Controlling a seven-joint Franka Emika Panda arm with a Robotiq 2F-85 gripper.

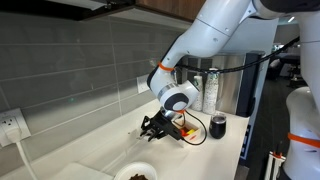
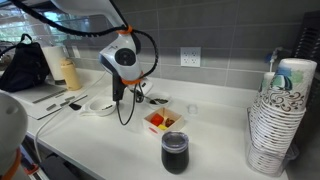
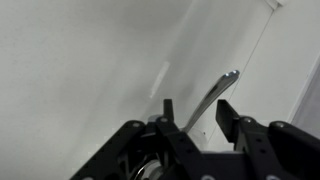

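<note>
My gripper is open, its two dark fingers apart. A shiny metal utensil handle (image 3: 212, 94) appears between the fingertips in the wrist view; whether it touches either finger I cannot tell. The handle's lower end is hidden behind the gripper. In exterior view 1 the gripper (image 1: 152, 130) hangs low over the white counter, behind a white bowl (image 1: 124, 172) with something dark in it. The same bowl (image 2: 97, 107) stands close by the gripper (image 2: 122, 102) in exterior view 2.
An open box (image 2: 168, 128) of colourful items and a black canister (image 2: 175, 153) stand on the counter. A tall stack of cups (image 2: 275, 125) is at the right. Dishes and utensils (image 2: 58, 105) lie at the left. The counter's front middle holds the black canister in exterior view 2.
</note>
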